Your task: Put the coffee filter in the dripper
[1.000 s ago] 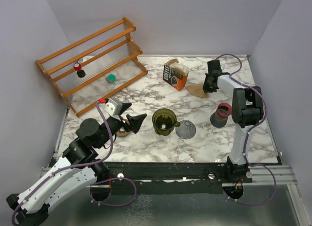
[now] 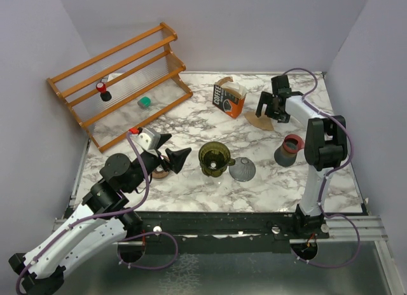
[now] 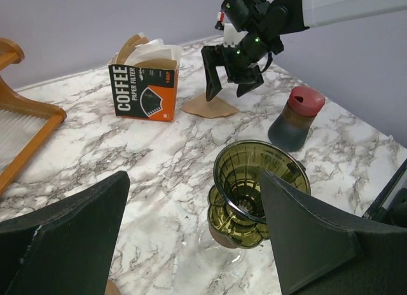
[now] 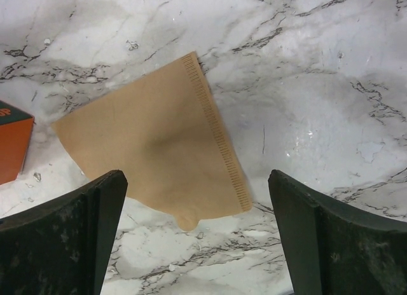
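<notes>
A brown paper filter (image 4: 149,142) lies flat on the marble table near the orange coffee filter box (image 2: 227,99). My right gripper (image 2: 273,109) is open just above it, both fingers bracketing it in the right wrist view, holding nothing. The green translucent dripper (image 2: 213,152) stands at the table's centre front, atop a glass piece seen in the left wrist view. My left gripper (image 2: 172,158) hangs open left of the dripper, its fingers empty.
A wooden rack (image 2: 117,110) stands at back left. A dark cup with a red rim (image 2: 286,152) is at the right below the right arm, and a grey cone (image 2: 242,171) sits right of the dripper. The middle of the table is mostly clear.
My right gripper has spread its fingers and shifted slightly above the filter. The left arm has not moved.
</notes>
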